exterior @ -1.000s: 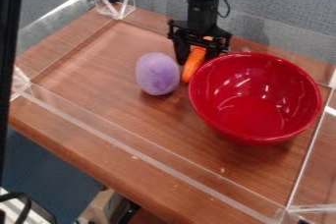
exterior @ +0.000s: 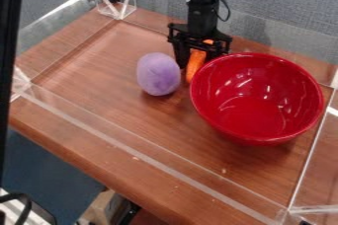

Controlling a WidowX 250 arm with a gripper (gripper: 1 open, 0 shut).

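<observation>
My black gripper [exterior: 200, 43] hangs down at the back centre, low over an orange carrot-like object [exterior: 197, 62] that lies behind the bowl's left side. Its fingers are dark and partly hidden, so I cannot tell whether they are closed on that object. A large red bowl [exterior: 256, 96] sits on the right, close beside the orange object. A purple oval object [exterior: 158, 74] rests on the wooden surface to the left of both.
Clear plastic walls enclose the wooden table [exterior: 86, 81], with a grey backdrop behind. The left part of the surface is bare. A dark floor lies beyond the front left edge.
</observation>
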